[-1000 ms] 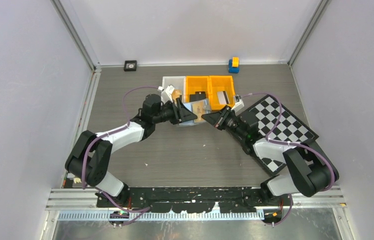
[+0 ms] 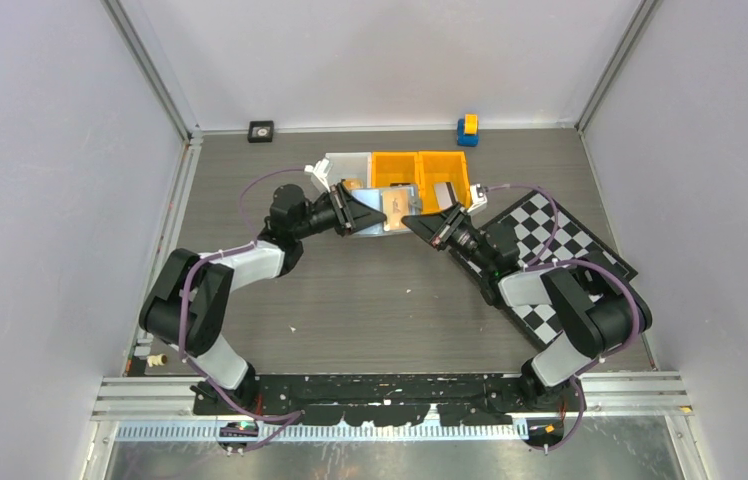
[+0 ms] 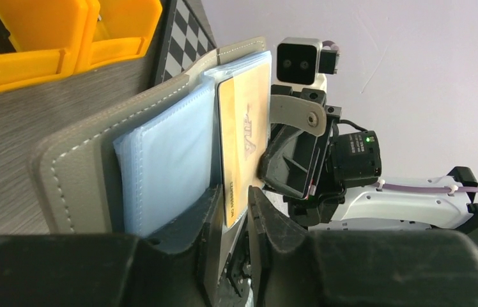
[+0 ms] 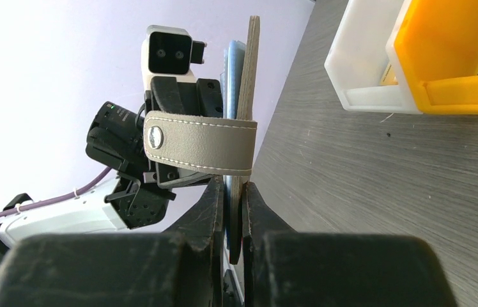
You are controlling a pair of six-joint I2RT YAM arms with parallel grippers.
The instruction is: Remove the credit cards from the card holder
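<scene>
A grey-beige card holder (image 3: pixel 80 144) is held up between the arms, spread open, with pale blue translucent sleeves (image 3: pixel 166 166). A gold card (image 3: pixel 239 137) with dark lettering sits in the sleeve on the far side. My left gripper is part open, with the card's lower edge showing between its fingertips; whether they touch it cannot be told. Edge-on in the right wrist view, the holder runs down between the fingers of my right gripper, which is shut on it. The holder's snap strap (image 4: pixel 201 144) sticks out to the side.
Behind the holder stand a white bin (image 2: pixel 348 160) and two yellow bins (image 2: pixel 395 165) with a few items inside. A checkered board (image 2: pixel 545 230) lies under the right arm. Open table (image 2: pixel 370 310) stretches in front of the holder.
Over the last second my left gripper has shifted slightly left and away from the front, and the holder now appears flatter and more spread. Both forearms have shifted a little; the right gripper has moved up about 3 cm.
</scene>
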